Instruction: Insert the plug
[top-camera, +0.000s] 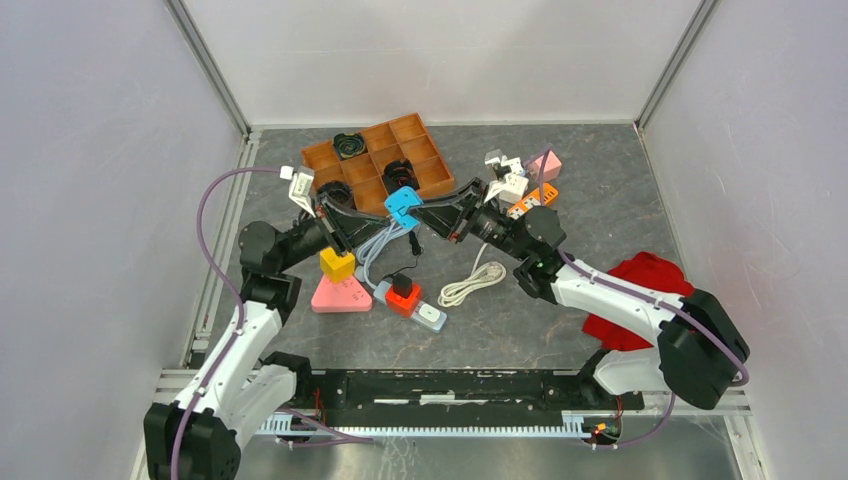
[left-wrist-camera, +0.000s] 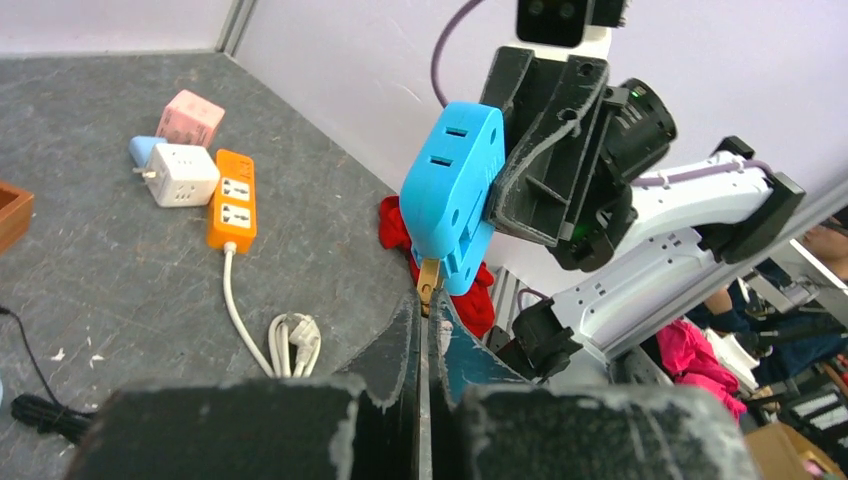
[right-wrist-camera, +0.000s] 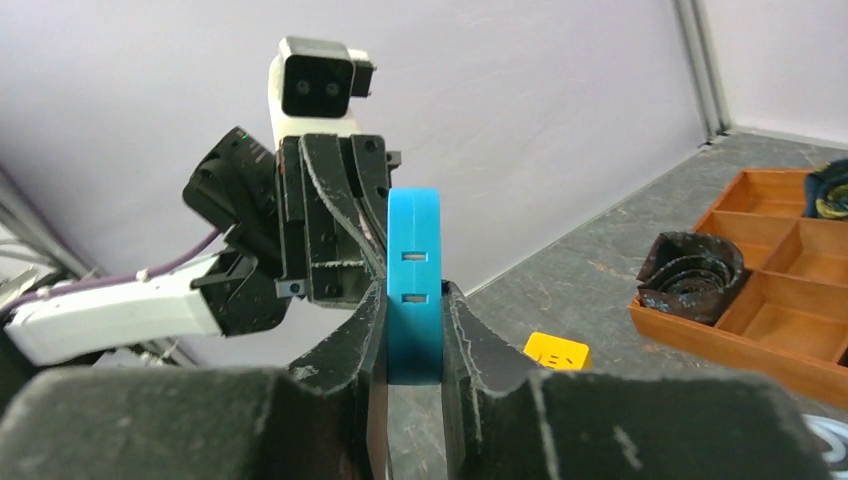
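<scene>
A bright blue socket block (top-camera: 402, 205) (left-wrist-camera: 458, 175) (right-wrist-camera: 413, 330) hangs in the air between both grippers above the middle of the table. My right gripper (top-camera: 420, 213) has its fingers on either side of the block, which is seen edge-on with two slots in the right wrist view. My left gripper (top-camera: 381, 222) is shut on a small brass-coloured piece (left-wrist-camera: 429, 276) at the block's lower end, probably the plug's prong.
An orange compartment tray (top-camera: 408, 130) stands at the back. Power strips (left-wrist-camera: 230, 170), cube sockets (top-camera: 336, 262), a pink block (top-camera: 335, 297) and coiled cables (top-camera: 468, 290) lie below. A red cloth (top-camera: 640, 270) is at the right.
</scene>
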